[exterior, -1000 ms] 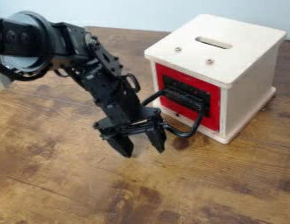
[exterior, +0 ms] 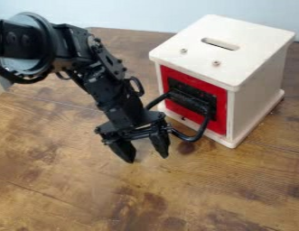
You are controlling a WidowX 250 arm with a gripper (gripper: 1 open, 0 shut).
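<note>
My black gripper [exterior: 143,148] hangs at the end of the arm over the wooden table, fingers pointing down and apart, with nothing visible between them. Just right of it stands a pale wooden box [exterior: 242,54] with a slot in its top and a red front panel [exterior: 223,123]. A black latch unit with a bar handle [exterior: 205,121] sticks out from that panel and reaches down beside my gripper, partly behind it; whether they touch is unclear.
Bare table [exterior: 188,194] fills the foreground and the space left of and below the gripper. A pale wall runs along the back behind the box.
</note>
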